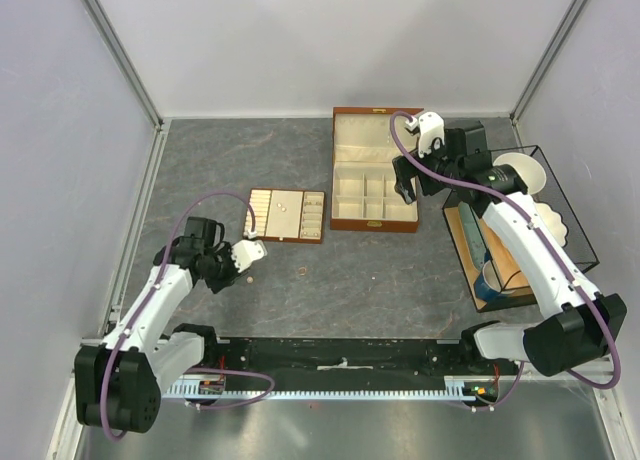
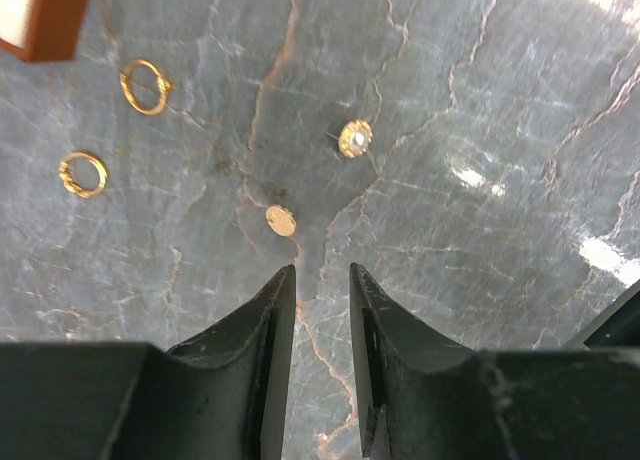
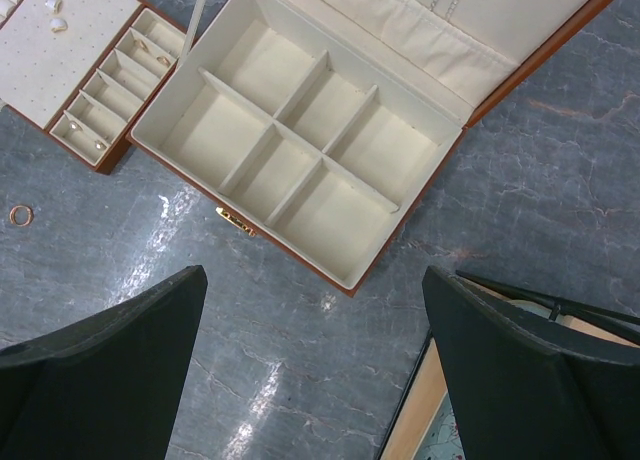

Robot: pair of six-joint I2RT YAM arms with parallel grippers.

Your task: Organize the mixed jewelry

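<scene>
In the left wrist view, two gold rings, a round ornate piece and a small gold disc lie on the grey marble table. My left gripper is above them, its fingers close together, nothing visible between. A small tray holds white jewelry on a pad and pieces in narrow slots. Beside it, the open jewelry box has empty lower compartments and chains in its lid. My right gripper stands open and empty above the table, near the box.
A black wire rack with wooden shelf, white dishes and a blue cup occupies the right side. The table's middle front is mostly clear, with a ring before the tray. Walls bound the sides and back.
</scene>
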